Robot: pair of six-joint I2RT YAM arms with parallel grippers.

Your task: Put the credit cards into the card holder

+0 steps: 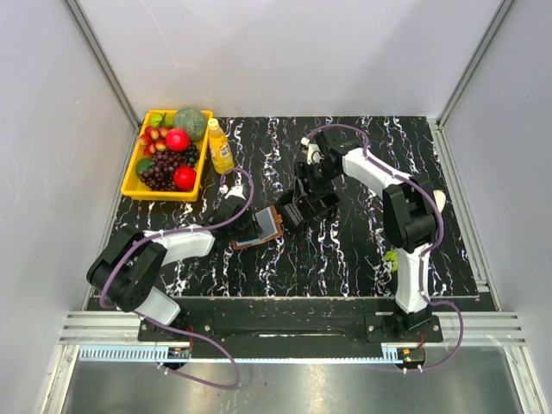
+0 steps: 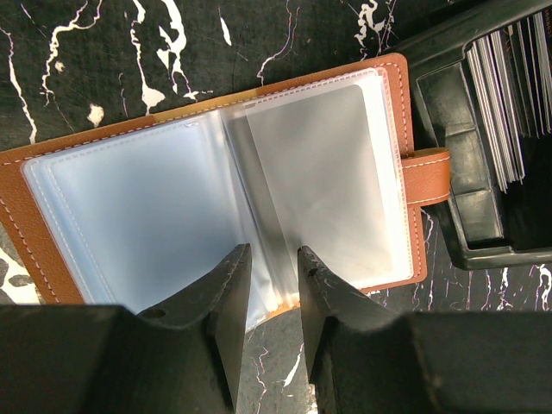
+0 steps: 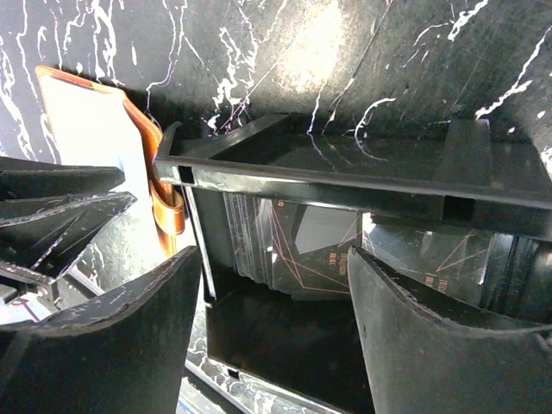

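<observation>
The card holder (image 2: 319,164) lies spread flat, brown-edged with clear sleeves and a strap on its right side. Over its lower edge in the left wrist view, my left gripper is part open, with a narrow gap and nothing seen between its fingertips. Several credit cards stand in a black box just right of the holder; their edges also show in the left wrist view. My right gripper is open above the box, its fingers apart over the cards. No card shows gripped.
A yellow basket (image 1: 131,183) of fruit and a yellow bottle (image 1: 221,148) stand at the back left. Pale and green items (image 1: 391,259) lie partly behind the right arm. The front middle of the dark table (image 1: 302,272) is clear.
</observation>
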